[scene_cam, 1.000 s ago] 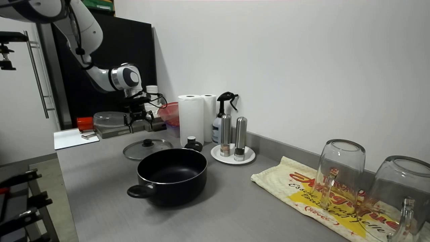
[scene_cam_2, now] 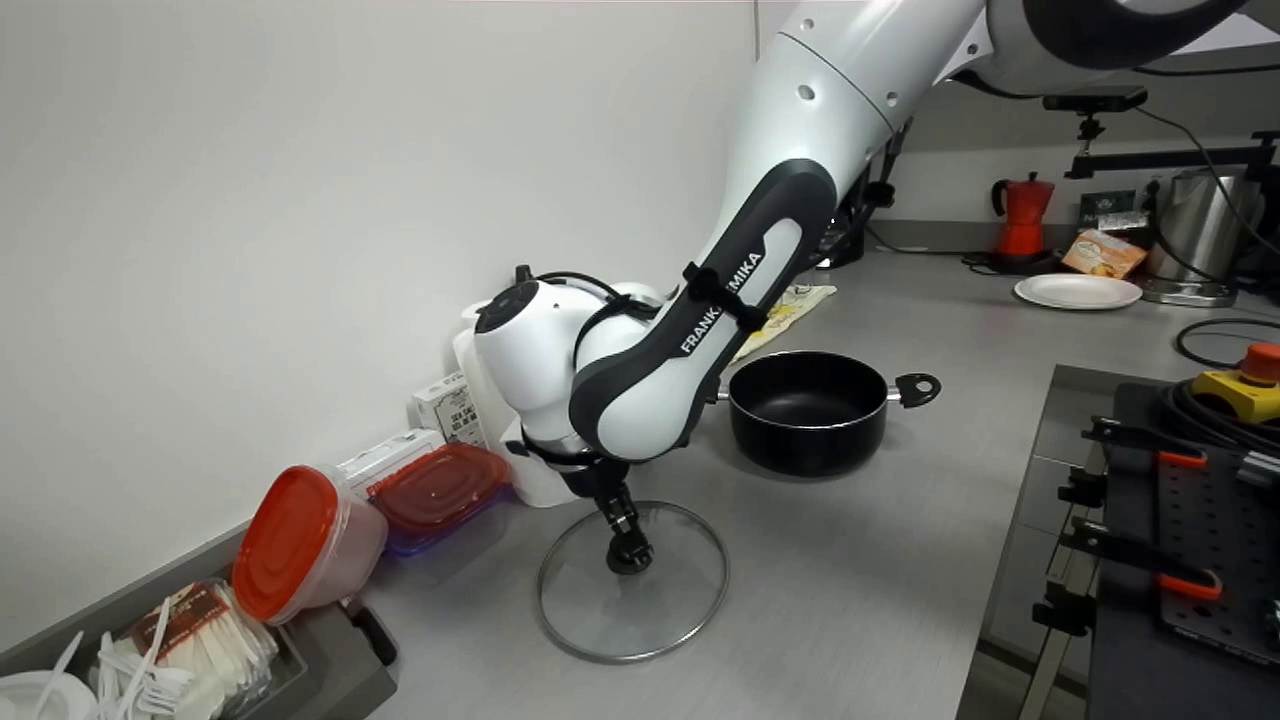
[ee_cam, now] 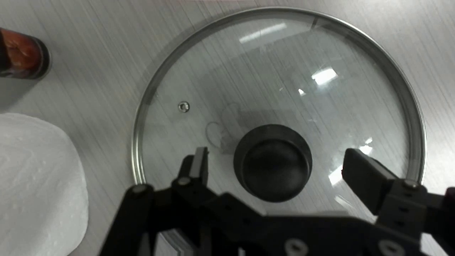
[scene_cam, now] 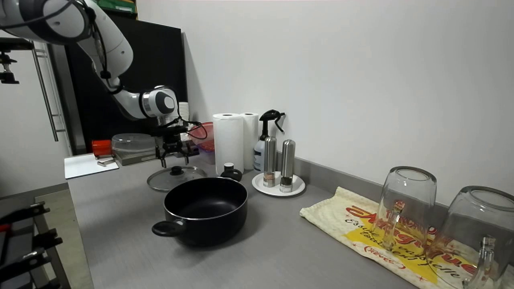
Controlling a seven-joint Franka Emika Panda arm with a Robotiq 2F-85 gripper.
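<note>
A glass lid (ee_cam: 273, 85) with a metal rim lies flat on the counter, its round black knob (ee_cam: 275, 170) facing up. Above it my gripper (scene_cam: 175, 164) points straight down, open. From the wrist, the knob appears in the gap between the two fingers, touching neither. Exterior view 1 puts the fingertips just over the knob's height. A black two-handled pot (scene_cam: 206, 212) stands uncovered and empty on the counter; in exterior view 2 the pot (scene_cam_2: 810, 420) is to the right of the lid, partly behind the arm.
Paper towel rolls (scene_cam: 228, 142) stand by the wall, close to the lid. Salt and pepper mills (scene_cam: 287, 166) sit on a white plate beside the pot. Lidded plastic containers (scene_cam_2: 288, 540) line the wall on the lid's other side. Open counter (scene_cam_2: 840, 576) lies in front of lid and pot.
My gripper has come down and shifted slightly right in exterior view 1, so it is now closer over the lid's knob. Lid and pot have stayed put.
</note>
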